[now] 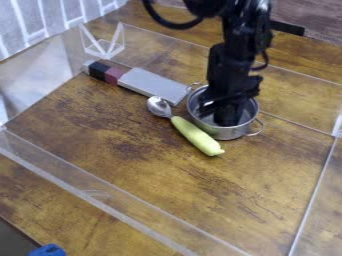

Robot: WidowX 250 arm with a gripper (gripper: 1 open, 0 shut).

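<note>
The black arm comes down from the top centre, and its gripper [225, 106] is lowered into the steel pot [242, 127] at the right of centre. The fingertips are dark against the pot's interior, so what lies between them cannot be seen clearly. A pale yellow-green corn-like piece [197, 136] lies just to the lower left of the pot. A metal spoon [159, 106] rests beside it, above and to the left.
A grey slab with a dark and red end [150, 84] lies at the back left. A clear acrylic holder [103, 45] stands behind it. The wooden table [134, 190] is clear toward the front. A blue object [46, 250] sits at the bottom-left corner.
</note>
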